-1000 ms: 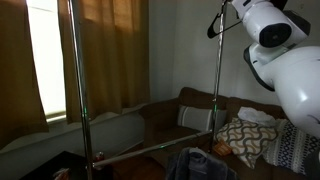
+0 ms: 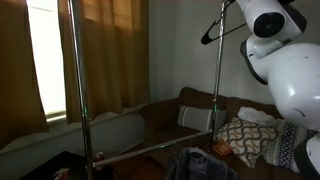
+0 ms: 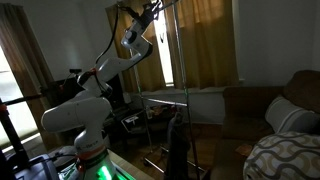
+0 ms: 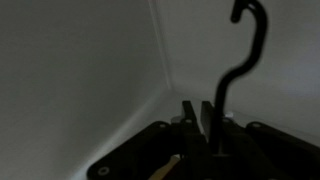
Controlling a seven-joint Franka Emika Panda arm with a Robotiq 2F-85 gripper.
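In the wrist view, a black hanger hook (image 4: 244, 62) curves up from between the fingers, and my gripper is shut on its stem. Part of the dark hanger (image 2: 210, 36) shows near the top of the right pole (image 2: 219, 80) of a metal rack in exterior view 1; the gripper itself is mostly cut off there. Exterior view 2 has the gripper (image 3: 147, 17) high up by the rack's top, too dark for detail. Whether the hook touches the rack cannot be told. A dark garment (image 2: 198, 165) is low on the rack.
Behind the rack stand a brown couch (image 2: 190, 118) with a patterned pillow (image 2: 245, 138) and orange-brown curtains (image 2: 110, 60) beside a bright window. A low crossbar (image 2: 150, 149) joins the rack's poles. A patterned blanket (image 3: 285, 157) covers part of the couch.
The dark hanger part has shifted slightly down and to the left beside the right pole, and the arm's upper end has moved a little. Rack, garment and couch are unchanged.
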